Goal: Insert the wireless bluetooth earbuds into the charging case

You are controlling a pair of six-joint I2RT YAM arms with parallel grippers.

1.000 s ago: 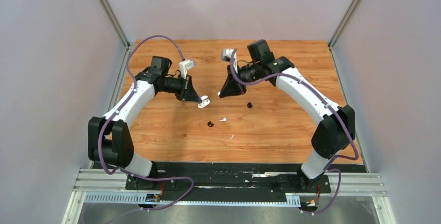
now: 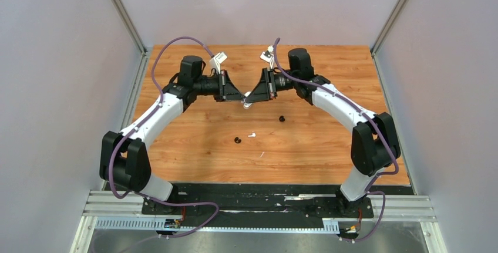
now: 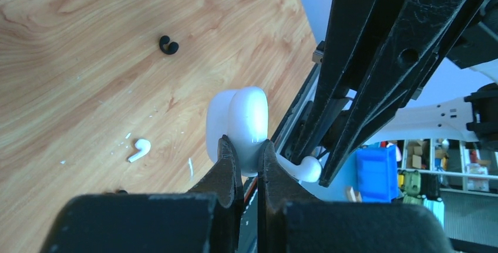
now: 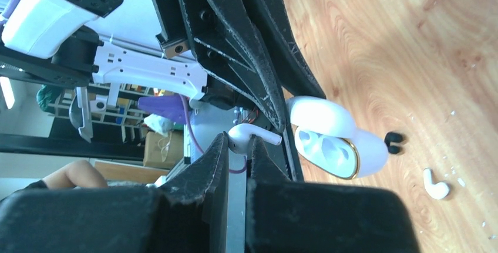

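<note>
Both grippers meet over the table's middle. My left gripper is shut on the white charging case, whose lid is open; in the right wrist view its two empty-looking slots and gold rim point(image 4: 329, 153) face my right gripper. That gripper is shut on a white earbud point(image 4: 249, 135), held just beside the case, stem pointing toward it. A second white earbud point(image 2: 252, 135) lies on the table below, with two black earbud-like pieces point(image 2: 238, 140) point(image 2: 282, 118).
Wooden table point(image 2: 194, 147) is otherwise mostly clear, with a thin white sliver point(image 2: 262, 154) near the front. The two arms are very close together above it.
My left gripper has moved right and toward the back with the case, up to the right gripper. The right gripper has shifted slightly right and toward the back.
</note>
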